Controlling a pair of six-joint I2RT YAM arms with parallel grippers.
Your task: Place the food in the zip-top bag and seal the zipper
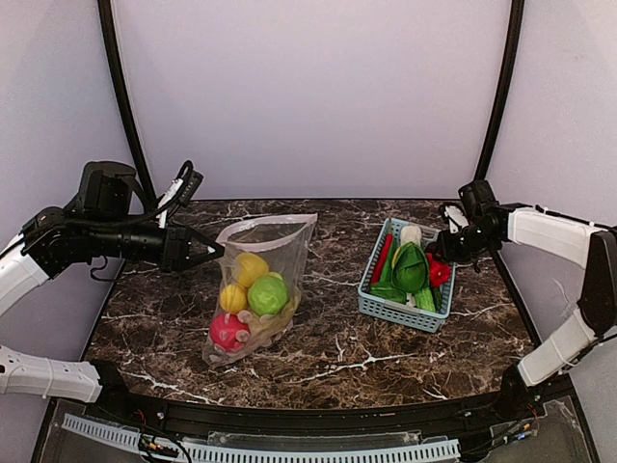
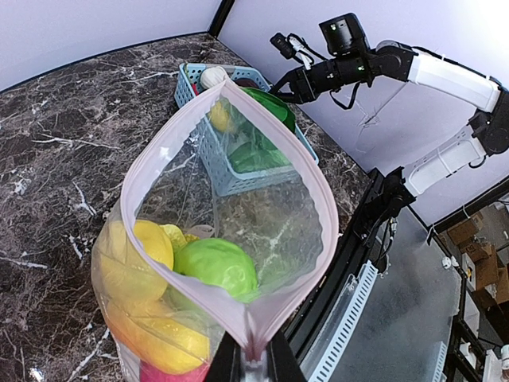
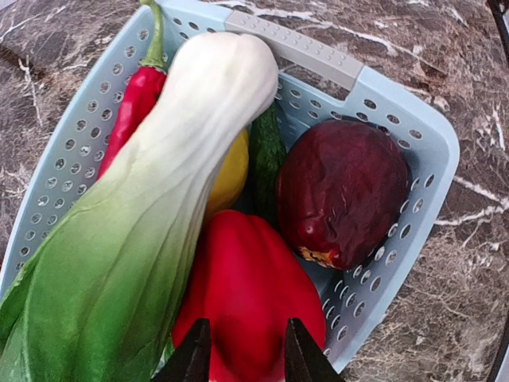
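Note:
My left gripper [image 1: 214, 249] is shut on the rim of the clear zip top bag [image 1: 294, 275], holding it open; yellow, green and red foods sit inside. My right gripper is part open over a red pepper [image 3: 252, 278] in the blue basket [image 1: 395, 313]; whether it touches the pepper is unclear. The basket also holds bok choy [image 3: 135, 239], a red chili [image 3: 131, 111], a dark red round item [image 3: 338, 191], a yellow item [image 3: 231, 171] and green vegetables.
The dark marble table [image 1: 337, 376] is clear in front of and between bag and basket. Pale walls stand at the back and sides.

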